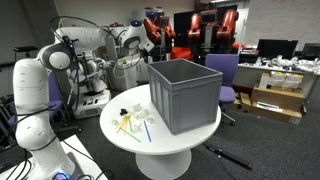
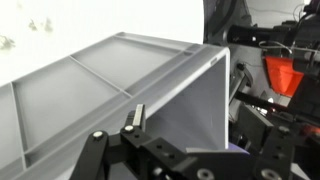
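Observation:
A large grey bin stands open-topped on the round white table, and its inside is mostly hidden in the exterior view. My gripper hangs high at the bin's back left, above the rim and clear of the table. In the wrist view the bin's ribbed outer side and rim run diagonally past my gripper. Its dark fingers stand apart, with nothing visible held between them. Several small things lie left of the bin: a blue stick, white crumpled pieces and a dark object.
Behind the table are a purple office chair and cardboard boxes. A dark bar lies on the floor at right. The table's front left is free apart from the small items.

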